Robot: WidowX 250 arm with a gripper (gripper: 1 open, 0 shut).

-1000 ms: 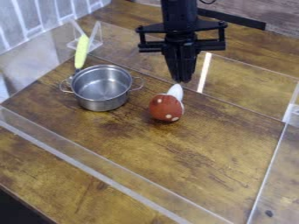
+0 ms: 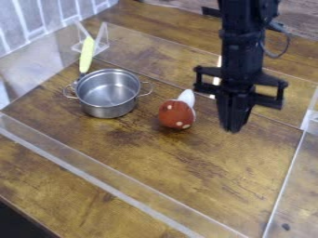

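Note:
My gripper [image 2: 241, 100] hangs from the black arm at the centre right of the camera view, its dark fingers pointing down over bare wooden table, right of a red mushroom toy [image 2: 177, 115] with white spots and a white stem. I cannot make out anything between the fingers. A steel two-handled pot [image 2: 108, 93] stands to the left of the mushroom.
A yellow corn-like object [image 2: 86, 55] sits by a clear rack at the back left. The front of the wooden table [image 2: 162, 186] is clear. Transparent walls run along the left and right edges.
The arm has moved right and down from above and behind the mushroom to a spot lower over the table at its right. The objects have not visibly moved.

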